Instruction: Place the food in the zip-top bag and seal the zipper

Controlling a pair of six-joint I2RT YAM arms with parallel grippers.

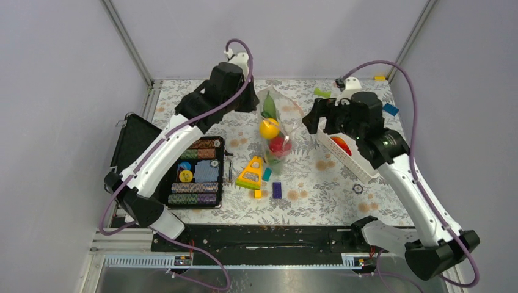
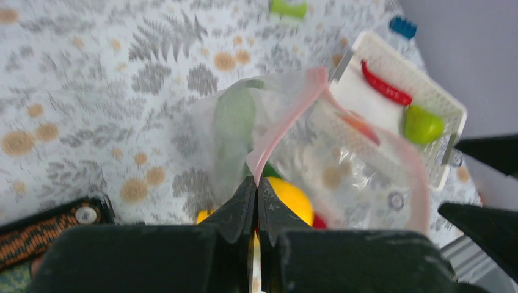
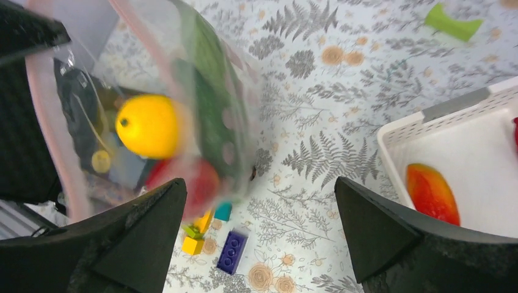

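The zip top bag (image 1: 278, 125) hangs from my left gripper above the middle of the table, holding a yellow food (image 3: 146, 125), a red one (image 3: 186, 186) and green ones (image 1: 269, 107). My left gripper is shut on the pink-rimmed edge of the bag's top, which rises from between its fingers. My right gripper stands open to the right of the bag, nothing between its fingers.
A white basket (image 1: 348, 171) with an orange food, a red pepper (image 2: 385, 85) and a green food sits at the right. An open chip case (image 1: 195, 171) lies at left; small toys and blocks lie in front of the bag.
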